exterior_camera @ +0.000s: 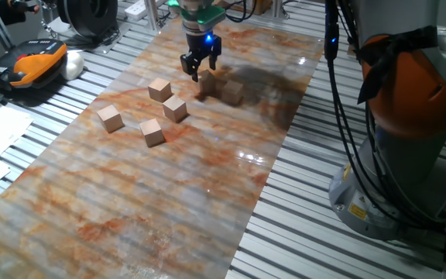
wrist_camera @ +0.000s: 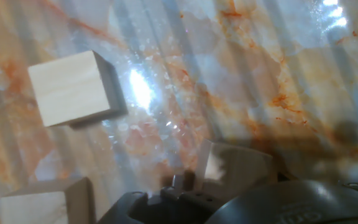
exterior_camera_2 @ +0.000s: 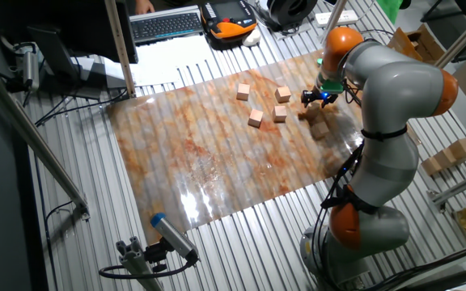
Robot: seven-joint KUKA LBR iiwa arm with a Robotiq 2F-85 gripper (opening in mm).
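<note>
In exterior view 1 my gripper (exterior_camera: 204, 71) hangs over the far part of the marbled sheet, its two fingers spread apart. Just under it stands a wooden cube (exterior_camera: 207, 84), partly overlapped by the fingertips; whether they touch it I cannot tell. A second shaded cube (exterior_camera: 232, 93) sits close by on the right. Several more cubes (exterior_camera: 159, 91) lie nearer, including a leftmost one (exterior_camera: 110, 118). The wrist view shows a half-shadowed cube (wrist_camera: 238, 168) beside the dark gripper parts, plus a pale cube (wrist_camera: 70, 90) farther off.
The marbled sheet (exterior_camera: 122, 209) is bare across its near half. My arm's base (exterior_camera: 370, 201) stands right of the sheet. An orange-and-black device (exterior_camera_2: 229, 23) and a keyboard (exterior_camera_2: 166, 27) lie beyond the sheet. More wooden blocks (exterior_camera_2: 447, 158) rest off the sheet at the right.
</note>
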